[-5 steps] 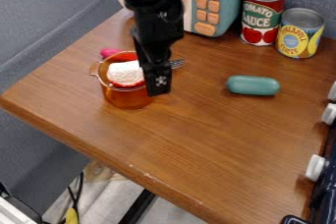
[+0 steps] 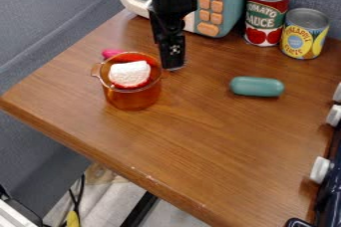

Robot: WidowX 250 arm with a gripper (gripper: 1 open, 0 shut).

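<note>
The black gripper (image 2: 170,52) hangs just right of and above an orange glass pot (image 2: 134,94), in front of the toy microwave; whether its fingers are apart or closed is hard to tell. A white object (image 2: 130,72) with red around it rests in the pot. A pink item (image 2: 111,55) lies behind the pot, and a teal cylinder (image 2: 256,87) lies on its side to the right.
A tomato sauce can (image 2: 265,17) and a yellow-label can (image 2: 304,36) stand at the back right beside the microwave (image 2: 213,7). Dark equipment with white knobs lines the right edge. The front and middle of the wooden table (image 2: 200,151) are clear.
The gripper has moved up and back, away from the pot. The white object stays in the pot.
</note>
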